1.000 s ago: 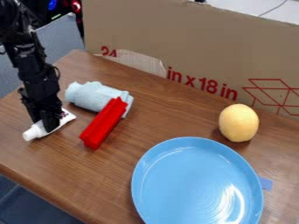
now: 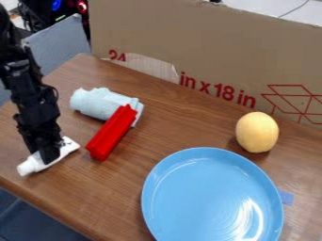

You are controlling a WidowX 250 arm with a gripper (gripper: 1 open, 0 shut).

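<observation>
My black gripper [image 2: 51,149] is low at the left edge of the wooden table, shut on a white tube [image 2: 33,165] that lies at a slant under it. To its right a red elongated object [image 2: 111,133] lies diagonally, against a pale blue rolled cloth [image 2: 98,102]. A yellow potato-like object [image 2: 257,132] stands at the right, and a light blue plate [image 2: 212,198] lies at the front right.
A cardboard box [image 2: 214,52] walls off the back of the table. A small blue piece shows beside the plate's right. The middle of the table [image 2: 176,127] is clear. The table's left edge drops away near my gripper.
My gripper and the white tube have shifted slightly down and to the left in the view. The other objects have not moved.
</observation>
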